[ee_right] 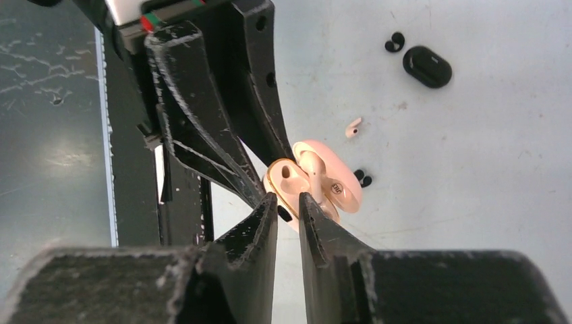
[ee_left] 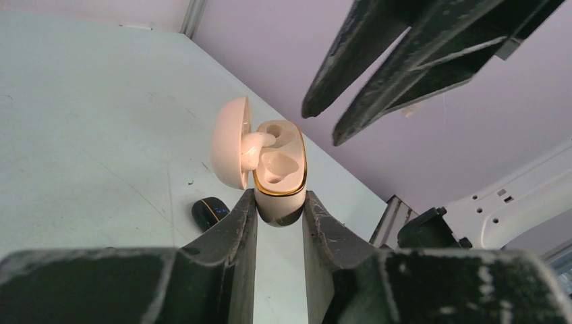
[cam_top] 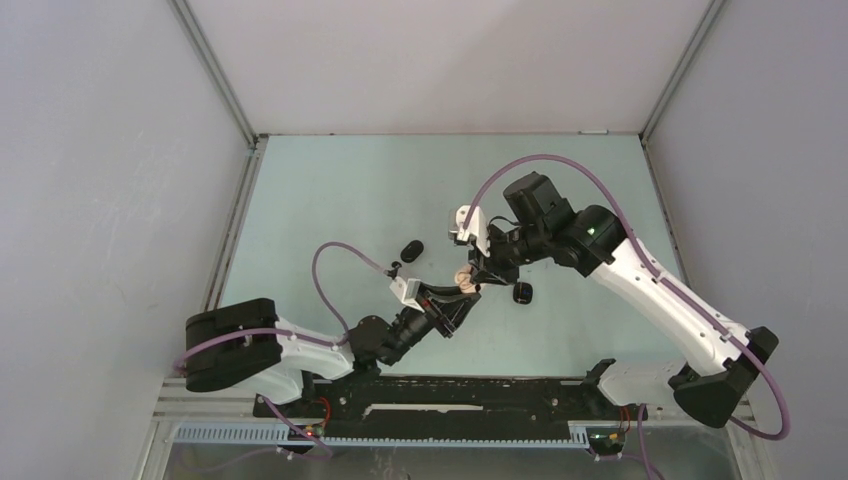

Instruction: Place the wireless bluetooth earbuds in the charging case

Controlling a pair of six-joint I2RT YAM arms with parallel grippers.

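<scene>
A pink charging case [ee_left: 276, 165] with its lid open is held upright in my left gripper, which is shut on it. A pink earbud [ee_left: 256, 145] sits in one side of the case; the other well [ee_right: 285, 172] looks empty. My right gripper is just over and beside the case in the top view; whether anything is between its fingertips cannot be seen clearly. A loose pink earbud [ee_right: 353, 128] lies on the table.
A black oval case [ee_right: 426, 66] and small black earbuds [ee_right: 394, 42] lie on the pale table, with another dark case [cam_top: 522, 292] at the right. The back of the table is clear.
</scene>
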